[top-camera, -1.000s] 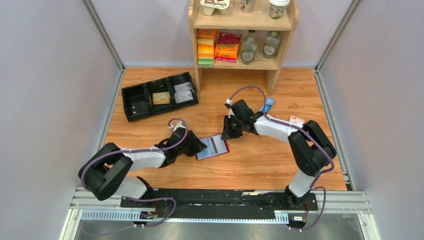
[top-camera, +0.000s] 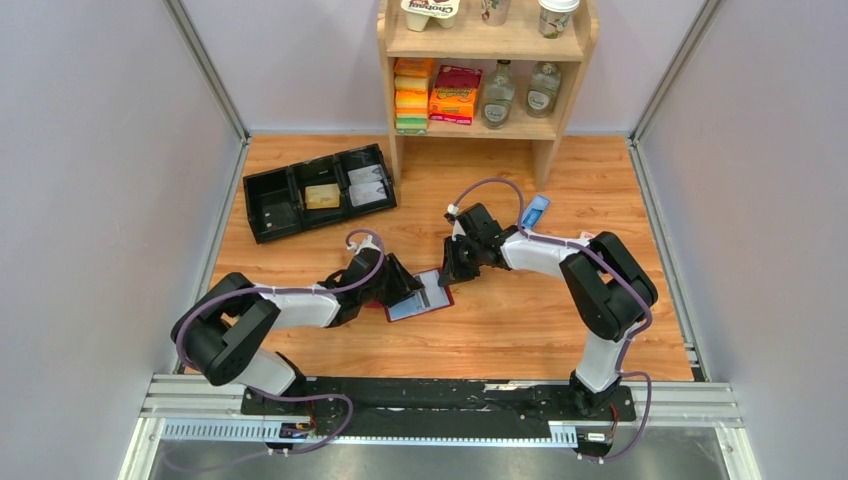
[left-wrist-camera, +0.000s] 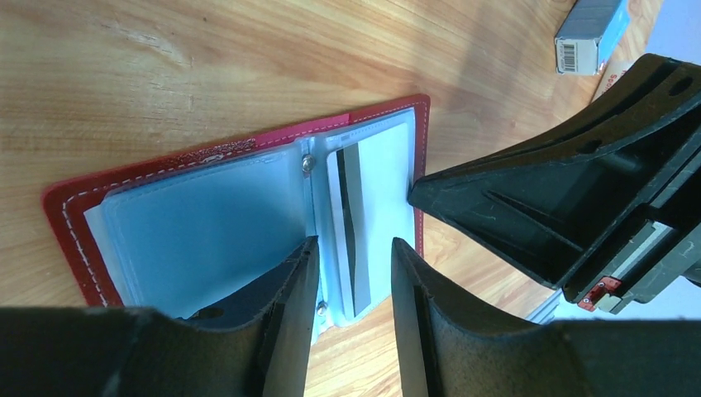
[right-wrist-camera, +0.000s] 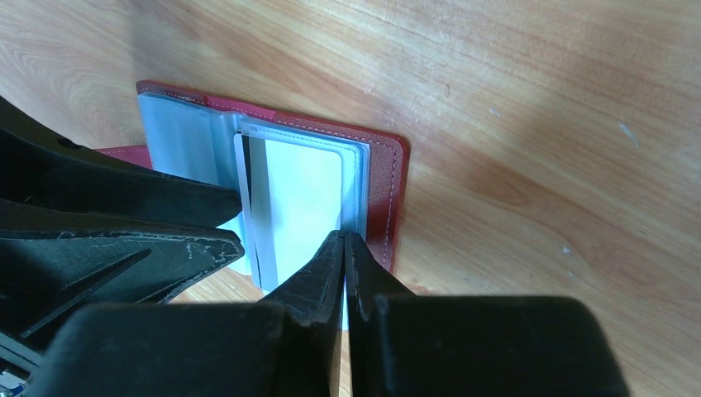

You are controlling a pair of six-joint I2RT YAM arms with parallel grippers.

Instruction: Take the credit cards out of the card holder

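Note:
The open card holder (top-camera: 432, 300) lies on the wood floor between both grippers, red cover with clear blue sleeves. In the left wrist view its right page (left-wrist-camera: 386, 198) shows a white card with a dark strip along its inner edge; the left sleeve (left-wrist-camera: 198, 223) looks plain blue. My left gripper is open over that page, near the strip. My right gripper is shut at the page's outer edge (right-wrist-camera: 355, 190); whether that edge is between its tips is hard to see.
A black three-compartment tray (top-camera: 270, 205) stands at back left, a wooden shelf (top-camera: 480, 45) with snacks and bottles at the back. A small blue box (top-camera: 535, 210) lies behind my right arm. The front floor is clear.
My left gripper has moved right and toward the back over the card holder. My right arm has shifted slightly left, and the holder has moved slightly left.

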